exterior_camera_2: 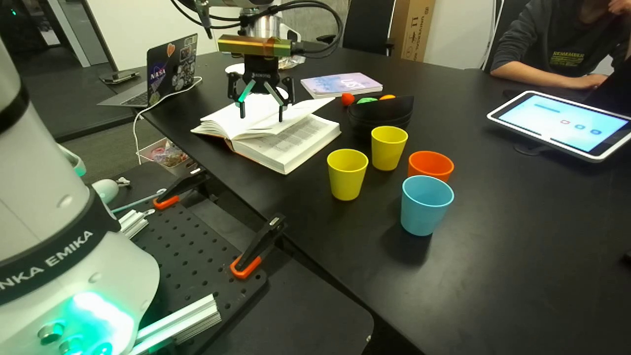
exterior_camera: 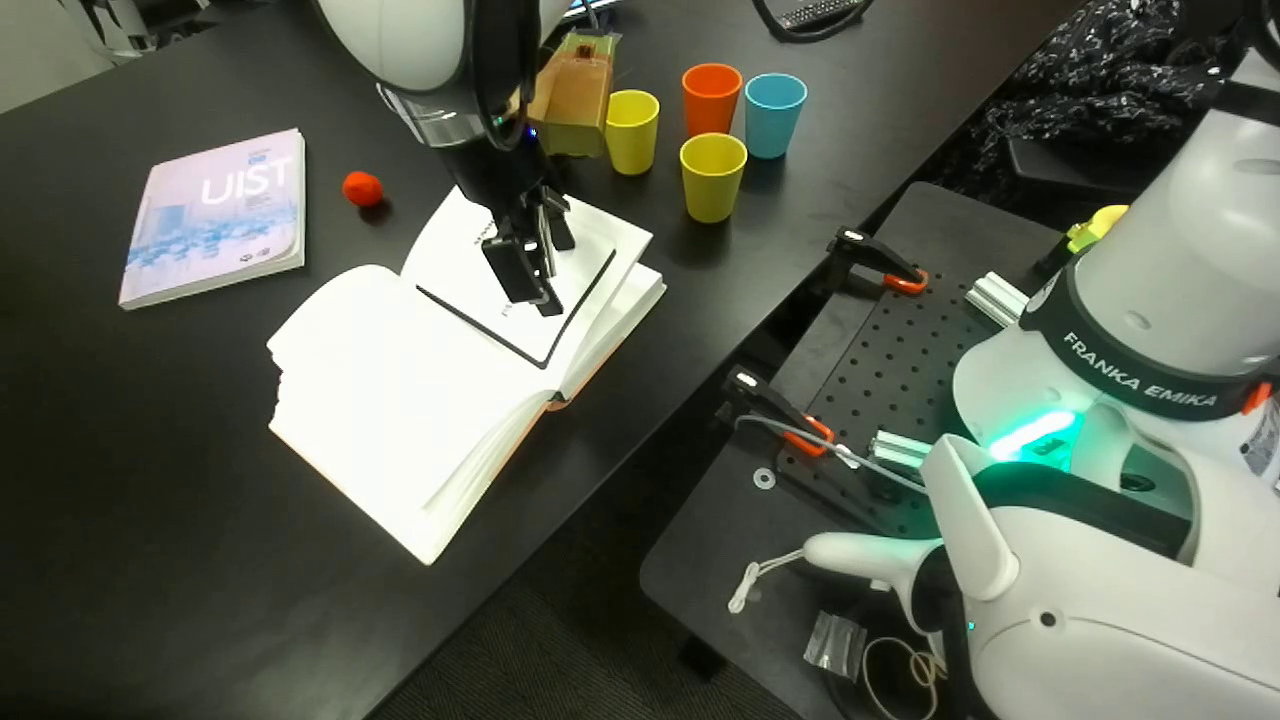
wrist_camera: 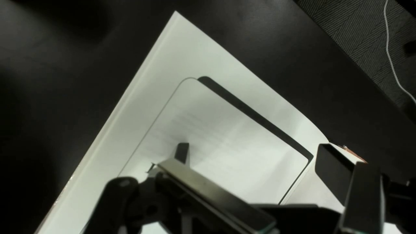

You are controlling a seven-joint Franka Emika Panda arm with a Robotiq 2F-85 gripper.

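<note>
A thick book [exterior_camera: 372, 384] lies open on the black table, its white pages facing up. One page [exterior_camera_2: 310, 108] on its near side curves up off the printed page [exterior_camera_2: 301, 137] beneath it in exterior view 2. Over that side of the book my gripper [exterior_camera_2: 262, 112] points down, its fingers spread well apart and nothing seen between them. From the wrist, the framed page [wrist_camera: 230, 128] fills the space between and beyond the fingers. Whether a fingertip touches the paper I cannot tell.
Two yellow cups, an orange cup [exterior_camera: 710, 98] and a blue cup [exterior_camera: 774, 114] stand near the book. A black bowl [exterior_camera_2: 381, 115] holds coloured items. A red ball [exterior_camera: 362, 188] and a closed UIST book [exterior_camera: 216, 216] lie farther off. The table edge runs close to the open book.
</note>
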